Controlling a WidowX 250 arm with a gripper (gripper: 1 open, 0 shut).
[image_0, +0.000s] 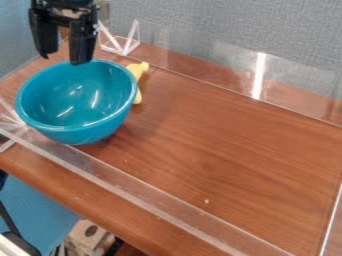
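Observation:
A large teal bowl (78, 105) sits on the wooden table (227, 160) at the left. Just behind its right rim a yellow object (138, 70) is partly visible; I cannot tell what it is. Above the bowl's back rim my black gripper (63, 45) points down, its fingers apart with nothing seen between them.
Clear plastic walls edge the table along the back and front, with white lattice braces at the left corners. A grey textured wall stands behind. The middle and right of the table are clear.

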